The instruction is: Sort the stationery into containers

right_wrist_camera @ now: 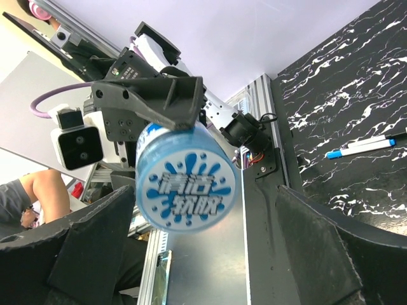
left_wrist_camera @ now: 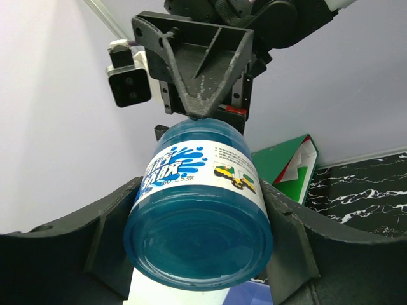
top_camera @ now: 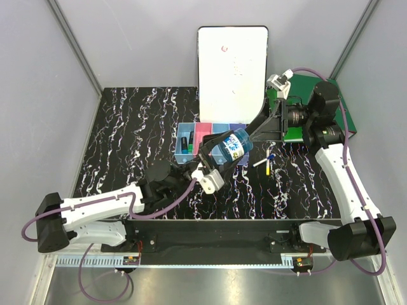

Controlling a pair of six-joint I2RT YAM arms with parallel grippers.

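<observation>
A blue jar with a white printed label is held above the table by my left gripper, which is shut around its sides. In the left wrist view the jar's smooth blue end fills the space between the two dark fingers. My right gripper stands open just to the jar's right. The right wrist view shows the jar's printed end between the open fingers, apart from both. Below is the divided container, partly covered by the arm and jar; a black item and a green-black item lie in its left compartment.
Several pens, one a blue-capped marker, lie on the black marbled table right of the container. A whiteboard stands behind it, and a green box is at the back right. The table's left side is mostly clear.
</observation>
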